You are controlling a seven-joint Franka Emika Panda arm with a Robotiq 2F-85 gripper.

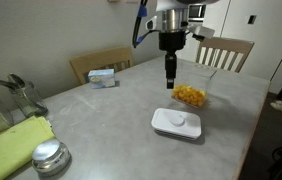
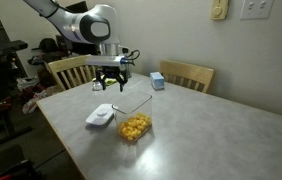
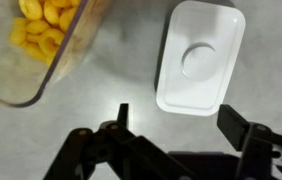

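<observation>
A white lid with a round knob [image 1: 177,123] lies flat on the grey table. Behind it in exterior view 1 stands a clear container [image 2: 134,109], uncovered, with yellow-orange pieces [image 1: 190,95] inside. My gripper [image 1: 170,80] hangs in the air above the table, clear of both. From the wrist, the fingers of my gripper are spread apart with nothing held between them. Beyond the fingertips the lid [image 3: 200,58] rests on the table, and the container's edge [image 3: 63,45] shows at upper left.
A yellow-green cloth [image 1: 14,148] and a silver round object [image 1: 50,157] lie at the left of exterior view 1. A blue-and-white box [image 1: 102,78] stands near the far edge, by a wooden chair [image 1: 100,61]. Much of the table between is bare.
</observation>
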